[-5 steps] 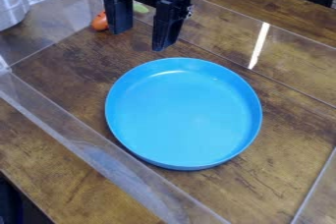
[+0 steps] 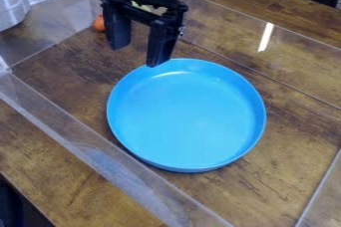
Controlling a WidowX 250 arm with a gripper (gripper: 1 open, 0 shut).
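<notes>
The black robot gripper point(image 2: 139, 38) hangs at the top middle of the view, its two fingers apart and pointing down, just above and behind the back rim of a blue round plate point(image 2: 185, 113). Something small and pale yellow-green shows between the fingers near their top, behind them. The plate is empty and lies on a wooden table. A small orange object point(image 2: 99, 22) lies at the back left, partly hidden behind the gripper.
A clear plastic edge point(image 2: 54, 141) runs along the left side, and a crumpled clear sheet point(image 2: 27, 2) sits at the top left. The wooden surface right of the plate is clear.
The gripper has shifted slightly left and down, toward the near side. The plate has not moved.
</notes>
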